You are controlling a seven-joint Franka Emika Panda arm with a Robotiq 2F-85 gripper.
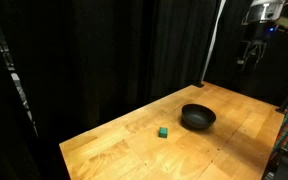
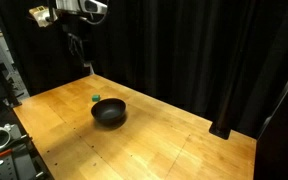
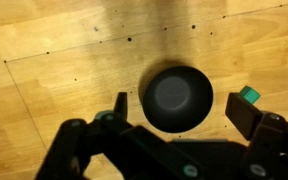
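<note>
A round black bowl [image 1: 197,117] stands upright on the wooden table, and nothing shows inside it. Beside it, a short distance away, lies a small green block [image 1: 163,132], seen also behind the bowl [image 2: 109,111] in exterior view 2. High above the tabletop hangs my gripper [image 1: 251,56], touching nothing. In the wrist view the gripper is open, its fingers spread wide with the bowl [image 3: 177,98] far below between them. The block [image 3: 249,95] shows just past the tip of the right finger.
The wooden table [image 2: 169,145] has wide bare areas around the bowl and block. Black curtains [image 1: 134,60] hang behind it. No other loose objects show on the tabletop.
</note>
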